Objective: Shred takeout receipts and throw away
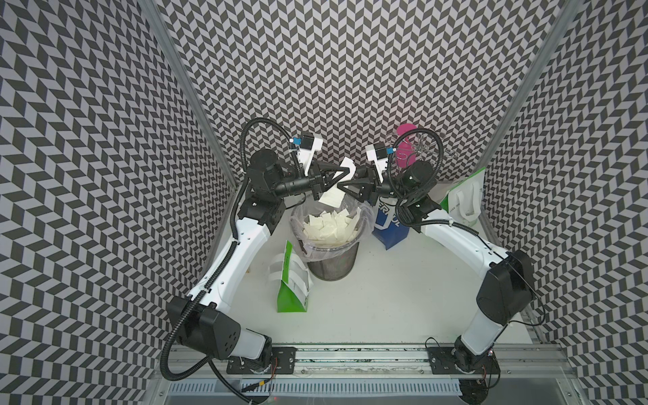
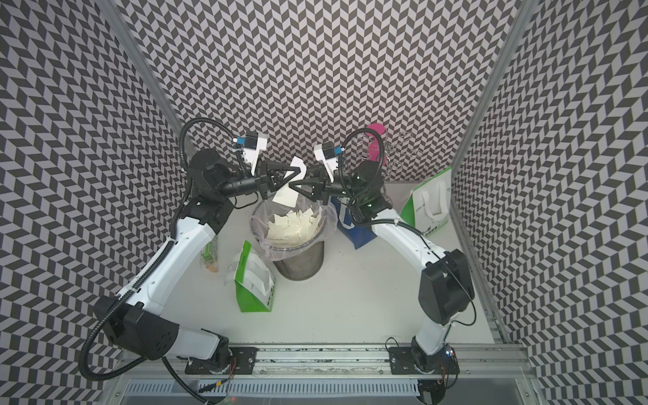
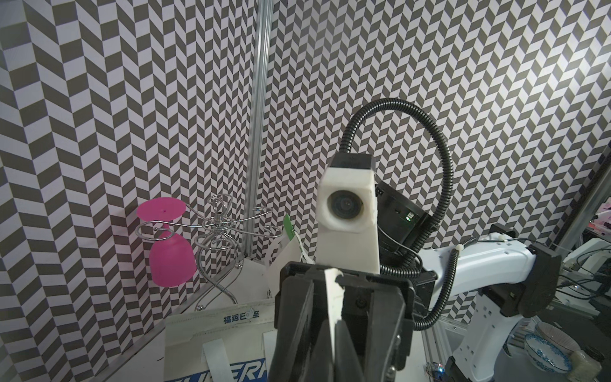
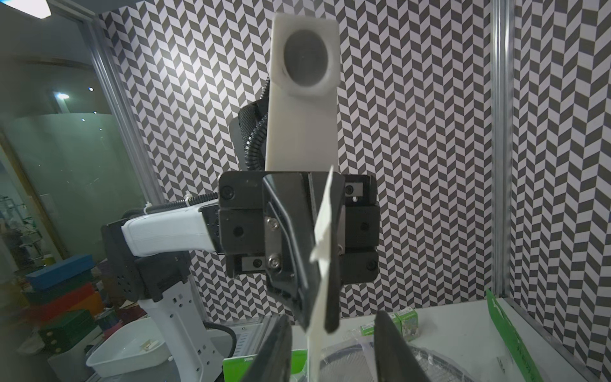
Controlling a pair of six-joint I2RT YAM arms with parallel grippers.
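A white paper slip point(image 1: 332, 196) hangs over the bin, with my left gripper point(image 1: 343, 171) shut on its upper part. My right gripper point(image 1: 344, 187) faces it from the right, its fingers apart on either side of the slip in the right wrist view, so part open. The metal bin point(image 1: 332, 268) is lined with clear plastic and holds a pile of torn paper pieces point(image 2: 291, 229).
Green-and-white bags stand front left point(image 1: 291, 293) and right point(image 1: 464, 202). A blue bag point(image 1: 390, 233) is behind the bin's right side. A pink object with wire stand point(image 3: 170, 261) is at the back. The front right table is otherwise clear.
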